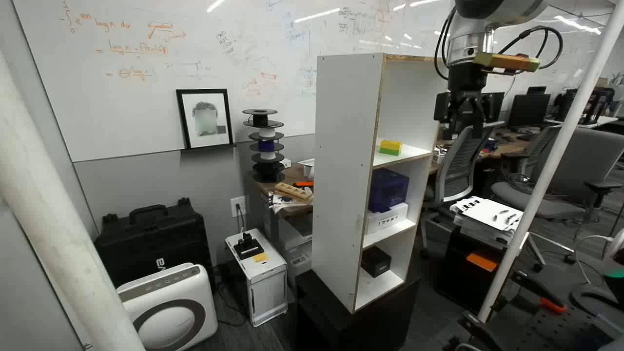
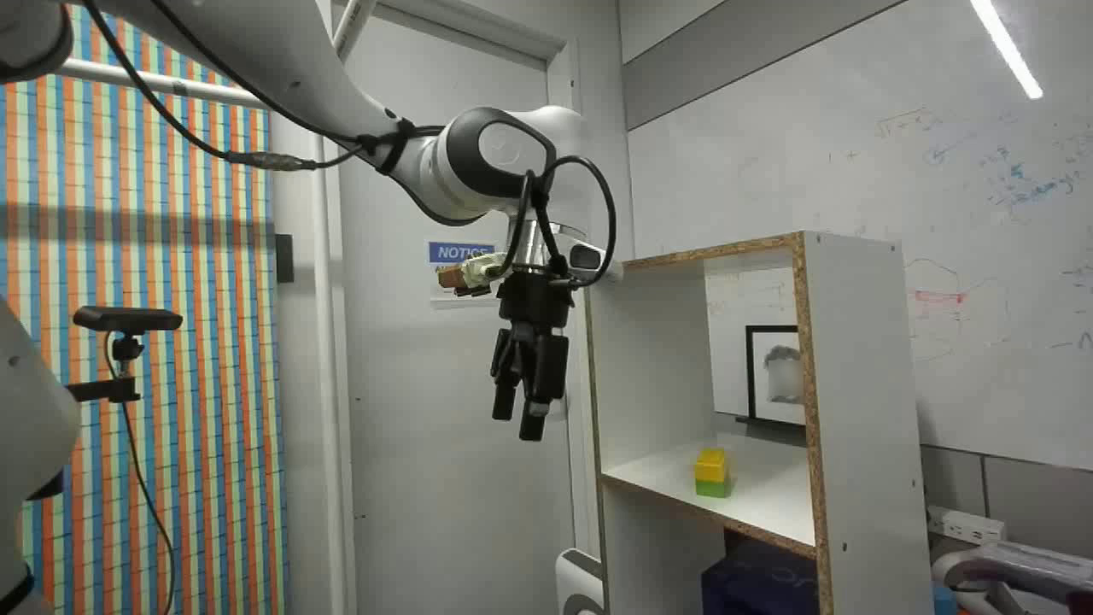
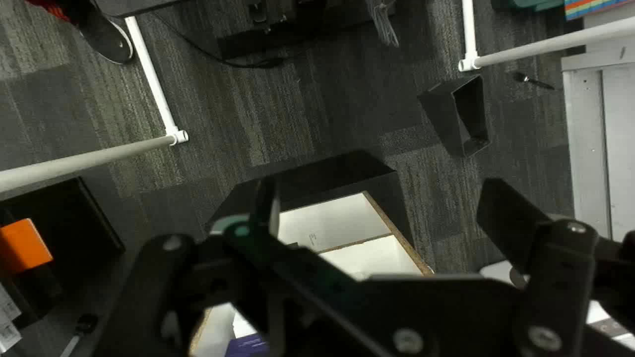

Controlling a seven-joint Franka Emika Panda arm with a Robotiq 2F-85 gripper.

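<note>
My gripper (image 1: 462,126) hangs fingers-down in front of the white shelf unit (image 1: 345,175), level with its top compartment and outside it. In exterior view 2 the gripper (image 2: 517,418) is left of the unit, with nothing held. Wide-apart fingers (image 3: 506,217) show in the wrist view, and the fingers are open and empty. On the top compartment's floor sits a small block, yellow (image 2: 712,465) above green; the same yellow-green block (image 1: 390,147) shows in exterior view 1, well apart from my fingers. The wrist view does not show this block.
Below it, a dark blue box (image 1: 388,190) rests on a white box (image 1: 387,219); a black box (image 1: 375,261) fills part of the bottom compartment. White poles (image 1: 550,166) stand nearby. A black bin (image 3: 443,113) is on the floor. Air around the gripper is clear.
</note>
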